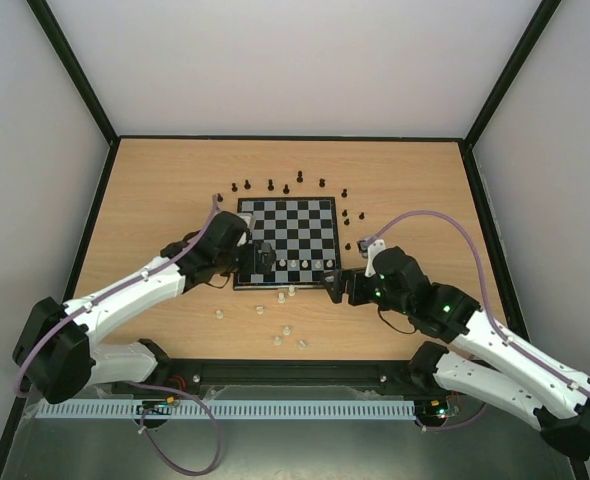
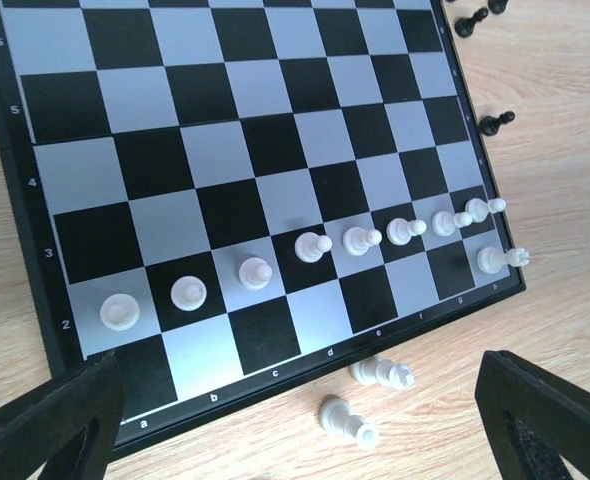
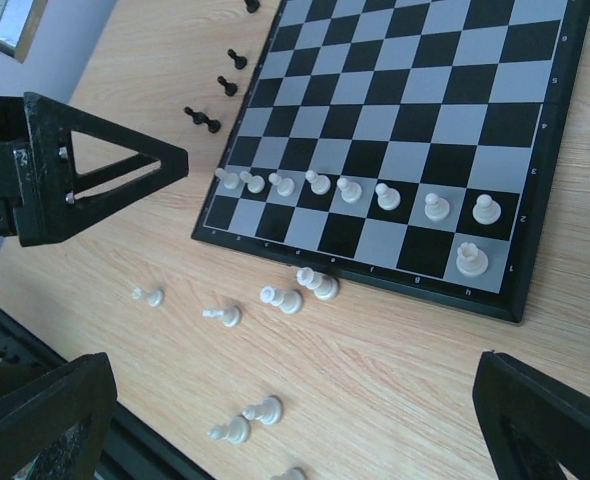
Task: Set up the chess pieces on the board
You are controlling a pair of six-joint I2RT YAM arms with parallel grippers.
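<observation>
The checkered chessboard (image 1: 287, 225) lies mid-table, with a row of white pawns (image 2: 313, 246) along its second rank. One white rook (image 3: 472, 260) stands on the near right corner square. Several other white pieces lie on the wood in front of the board, among them two (image 2: 382, 372) (image 2: 348, 421) close to its near edge. My left gripper (image 1: 265, 258) hangs over the board's left side, open and empty. At the near right corner is my right gripper (image 1: 339, 286), its fingers (image 3: 545, 420) wide apart with nothing between them.
Black pieces (image 1: 299, 177) are scattered behind the board and along its right side (image 1: 346, 222). In the right wrist view, one finger of the left gripper reaches in from the left. Bare table lies at the far left and far right.
</observation>
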